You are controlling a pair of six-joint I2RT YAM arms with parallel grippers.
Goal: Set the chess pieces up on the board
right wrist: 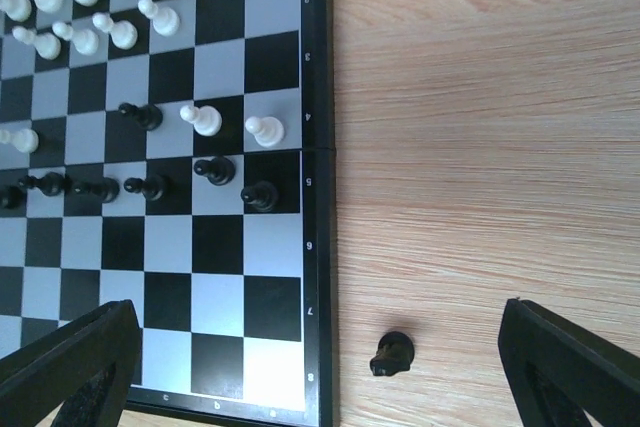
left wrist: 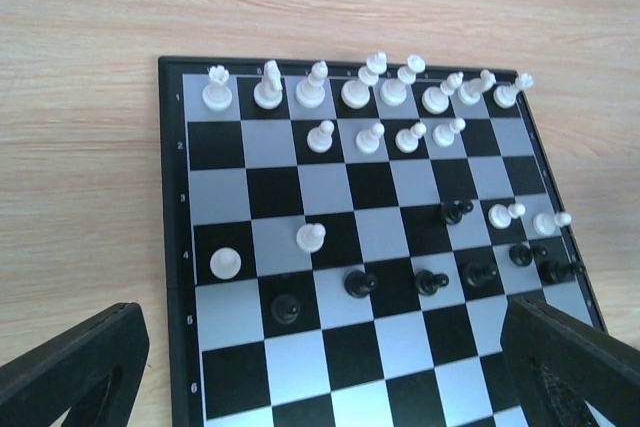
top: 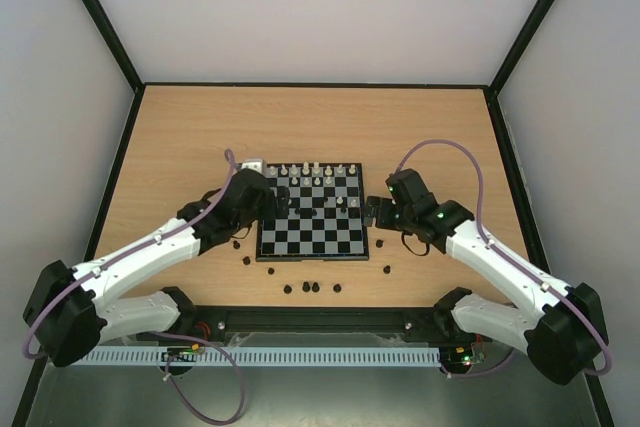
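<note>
The chess board (top: 312, 256) lies mid-table. White back-row pieces such as a rook (left wrist: 217, 89) stand along its far edge, with white pawns (left wrist: 320, 136) in front, some further forward, including one (left wrist: 226, 263) near the left edge. Black pawns (left wrist: 285, 308) are spread over the middle squares. My left gripper (top: 282, 203) is open above the board's left side, nothing between its fingers. Over the right edge my right gripper (top: 373, 211) stands open and empty; in its wrist view a black piece (right wrist: 393, 354) rests on the table below the gap.
Loose black pieces lie on the table around the board: several in front, such as one (top: 337, 288), others at the left (top: 246, 260) and right (top: 387, 269). Bare wooden table (top: 312, 122) stretches behind the board.
</note>
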